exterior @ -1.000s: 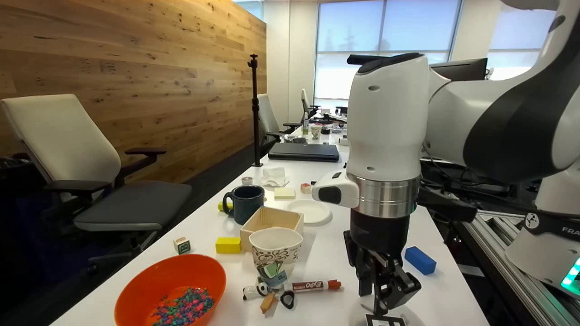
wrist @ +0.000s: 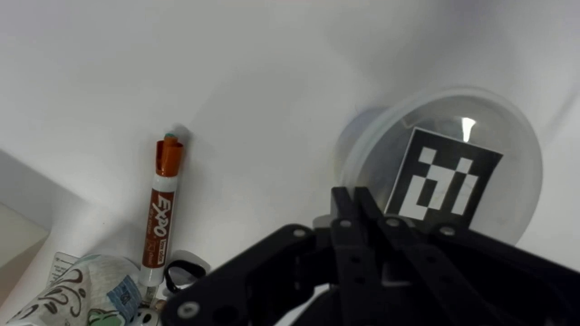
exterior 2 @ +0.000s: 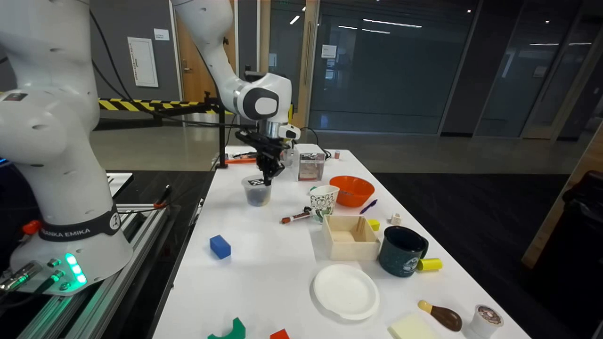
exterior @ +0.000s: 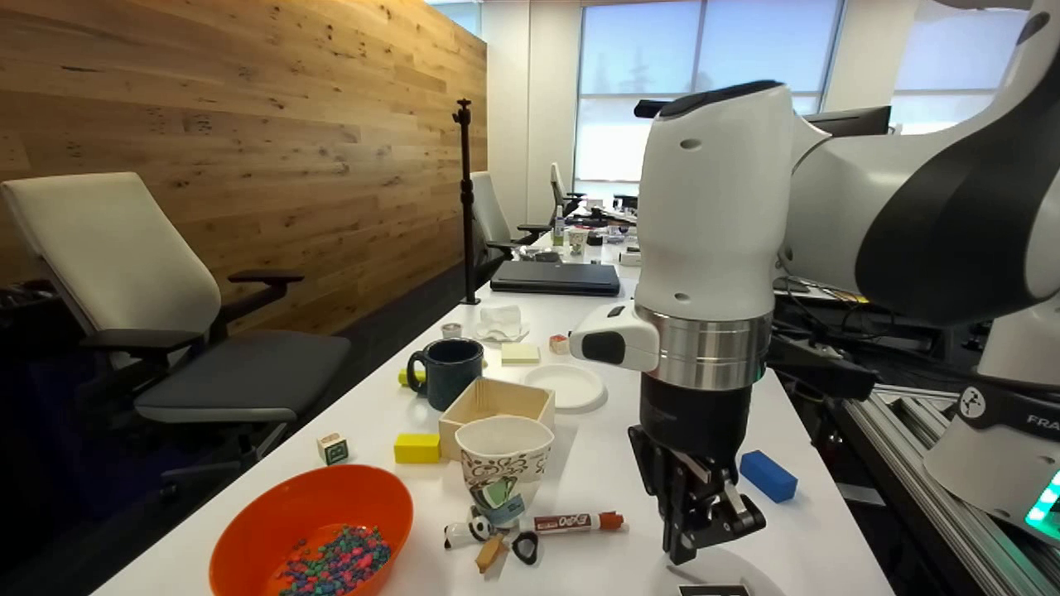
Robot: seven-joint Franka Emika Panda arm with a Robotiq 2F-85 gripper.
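Note:
A round translucent container with dark contents stands on the white table. A black-and-white square tag lies on its clear top. My gripper is shut at the near-left edge of this top, its fingertips close together on the rim. How much of the rim sits between the fingers is hidden, and whether it is the lid alone or the wall too I cannot tell. In exterior view 1 the gripper points down at the container, most of which is cut off by the frame's lower edge.
An orange-capped marker lies to one side, near a patterned paper cup and small toys. Beyond are an orange bowl, a wooden box, a dark mug, a white plate and a blue block.
My gripper's fingers have come together from a spread stance, and the arm has risen slightly. The tagged top appears a little lower in exterior view 1. Other table objects have not moved.

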